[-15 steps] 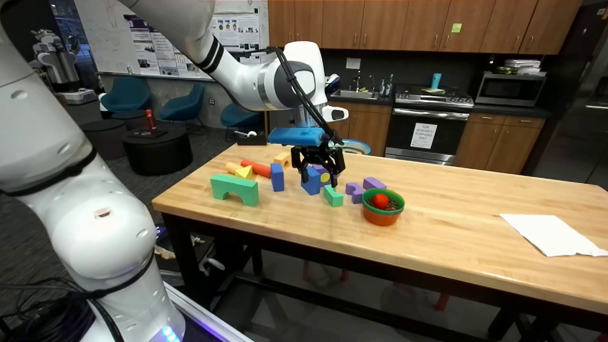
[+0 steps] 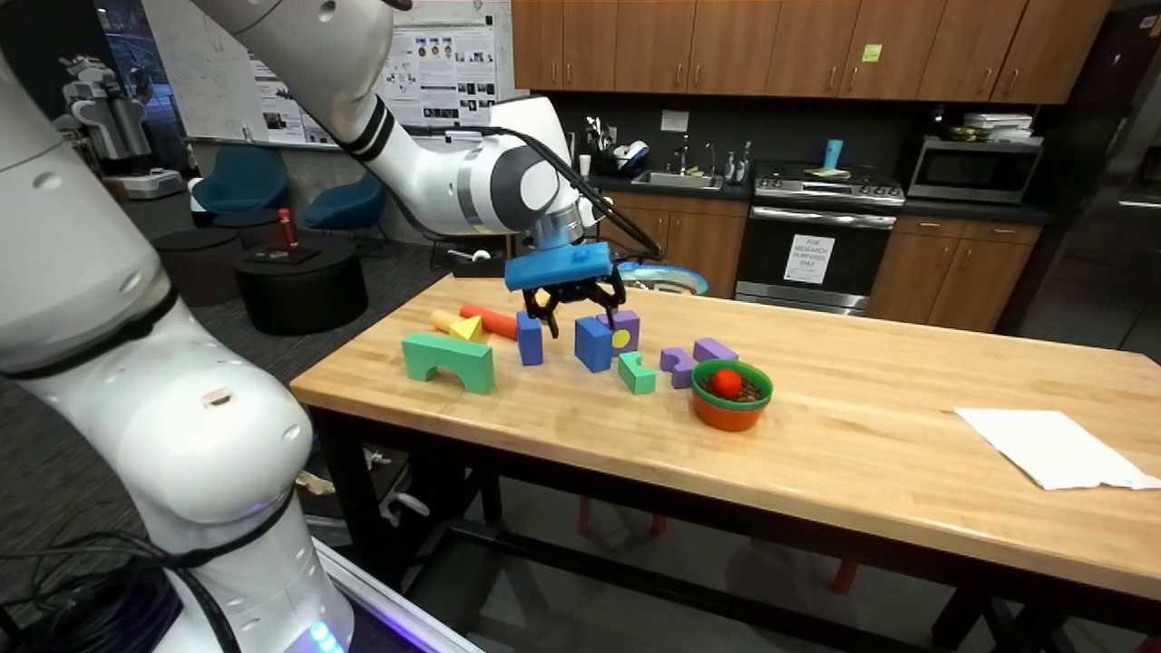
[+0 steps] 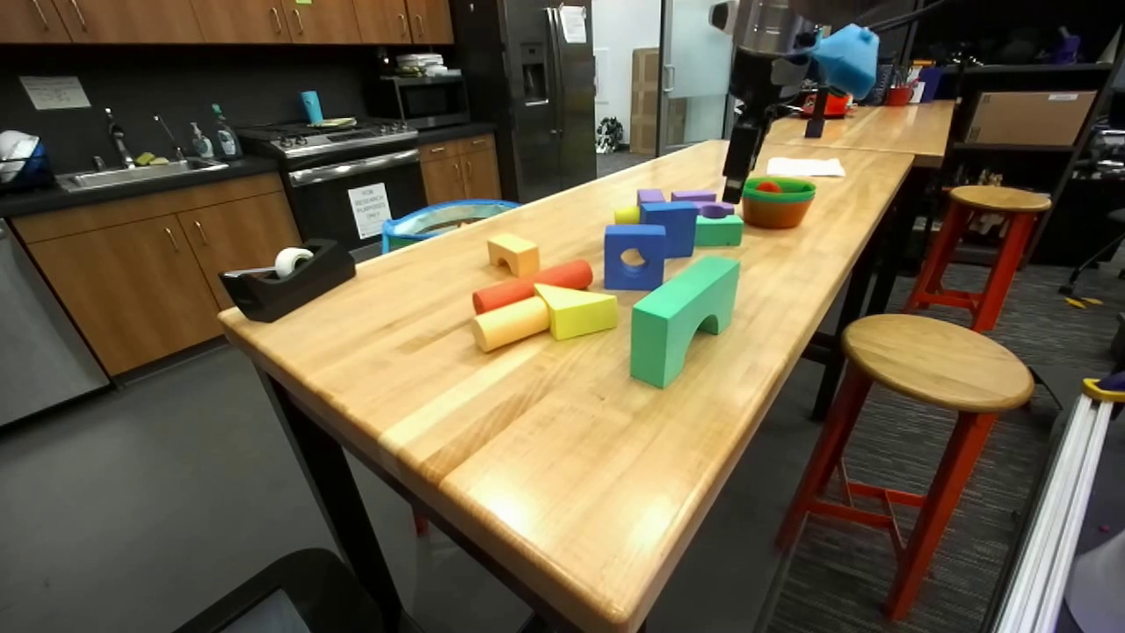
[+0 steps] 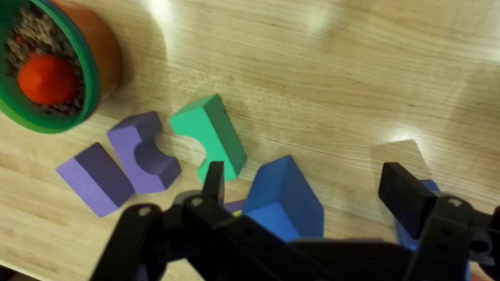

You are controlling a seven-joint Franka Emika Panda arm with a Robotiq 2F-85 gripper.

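Note:
My gripper is open above the blocks, its two black fingers wide apart and nothing held between them. Below it in the wrist view stands a blue block [image 4: 286, 201], with another blue block partly hidden behind the right finger [image 4: 405, 199]. Left of the fingers lie a green notched block [image 4: 213, 136], a purple notched block [image 4: 143, 154] and a plain purple block [image 4: 96, 180]. A green bowl in an orange one [image 2: 730, 397] contains a red ball [image 4: 47, 79] on dark, gravelly bits.
Toward the table's left end are a green arch [image 3: 685, 316], a red cylinder [image 3: 533, 285], an orange cylinder [image 3: 511, 323], a yellow triangle [image 3: 577, 311] and a small orange arch [image 3: 513, 253]. White paper [image 2: 1056, 446] lies at the right. Between bowl and paper the tabletop is clear.
My gripper has shifted left in exterior view 1, away from the green notched block, and its wrist has turned. The blocks and bowls appear unmoved.

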